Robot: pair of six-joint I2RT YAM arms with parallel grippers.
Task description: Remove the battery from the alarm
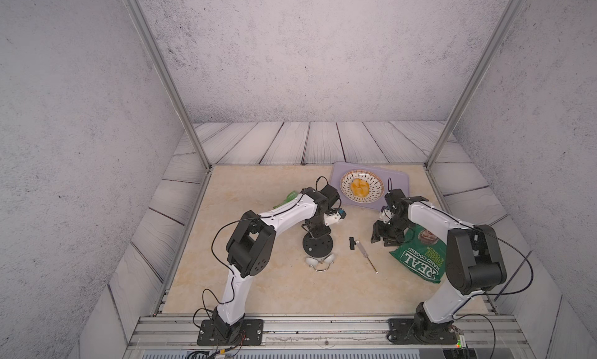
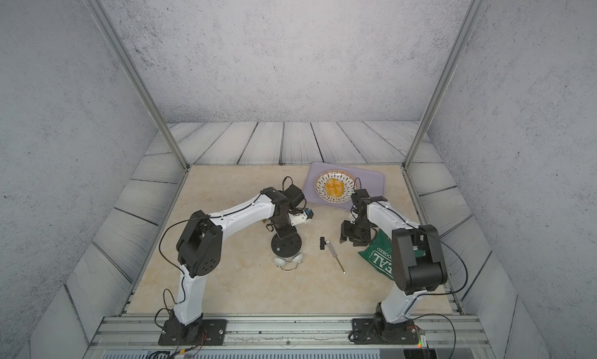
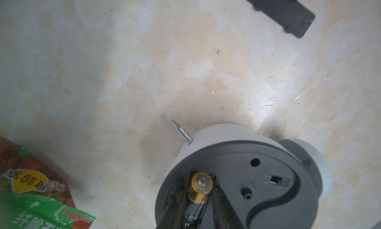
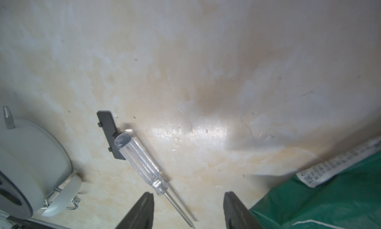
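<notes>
The alarm clock (image 1: pixel 317 245) lies face down near the middle, its dark back up, bells toward the front. In the left wrist view its compartment is uncovered and a gold-topped battery (image 3: pixel 200 187) is in it. My left gripper is over that battery, fingers apart on either side; whether they touch it is unclear. The black battery cover (image 3: pixel 279 12) lies on the table beside a clear-handled screwdriver (image 4: pixel 137 157). My right gripper stands open above the table to the right of these, with nothing between its fingers.
A green snack bag (image 1: pixel 416 259) lies at the right under the right arm. A purple board (image 1: pixel 339 172) with a patterned plate (image 1: pixel 348 194) is at the back. Another bag (image 3: pixel 35 205) is behind the left arm. The front left is clear.
</notes>
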